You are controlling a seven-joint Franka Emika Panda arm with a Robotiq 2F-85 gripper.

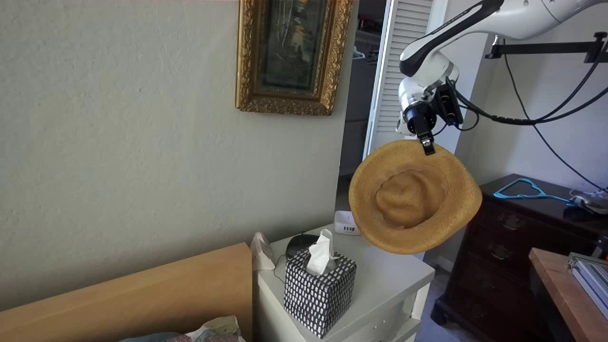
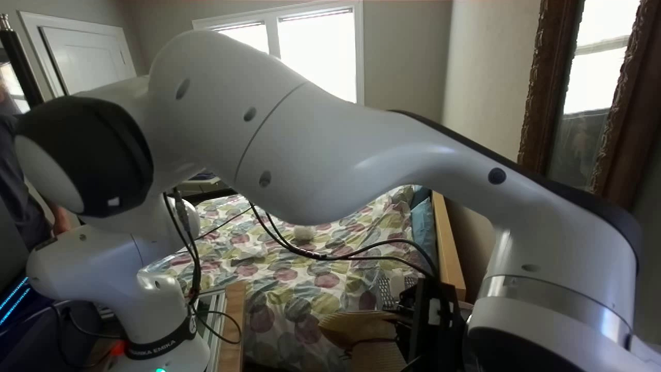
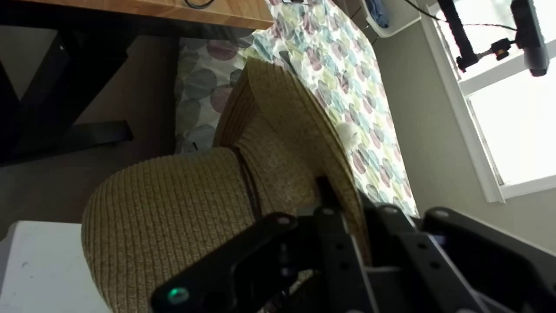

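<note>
A tan straw hat hangs by its brim from my gripper, its hollow inside facing exterior view 1. The wrist view shows the hat's ribbed crown with a dark band, and the brim running down between my fingers, which are shut on it. In exterior view 2 only a part of the hat shows low down, the rest covered by the gripper mount and arm. The hat is held in the air and seems clear of the white nightstand.
On the nightstand stand a patterned tissue box, a small white box and a pale pyramid-like object. A gold-framed picture hangs on the wall. A dark dresser with a blue hanger is at right; cables trail from the arm.
</note>
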